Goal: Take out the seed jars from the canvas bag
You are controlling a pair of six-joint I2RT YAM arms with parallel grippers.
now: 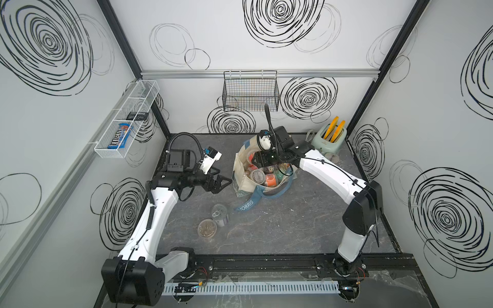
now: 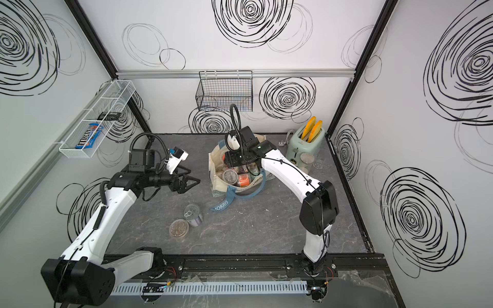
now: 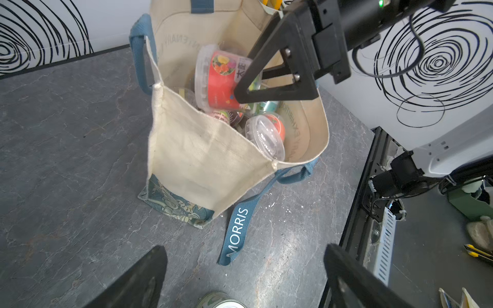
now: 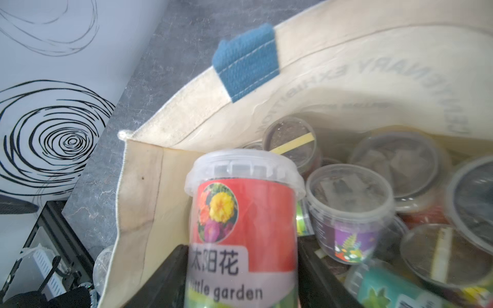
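The canvas bag (image 3: 190, 143) stands mid-table, packed with several seed jars such as a purple-labelled one (image 4: 349, 215). My right gripper is shut on a red-labelled seed jar, seen in the left wrist view lifted among the others near the bag's top. My left gripper (image 1: 220, 182) stands open at the bag's left, its fingers empty. A clear jar (image 1: 207, 228) and a grey can-like jar (image 1: 219, 214) sit on the table in front of it.
A green toaster (image 2: 300, 148) with clear jars beside it is at the back right. Wire baskets (image 1: 250, 92) hang on the back and left walls. The front right of the table is clear, and a blue strap (image 3: 238, 225) lies before the bag.
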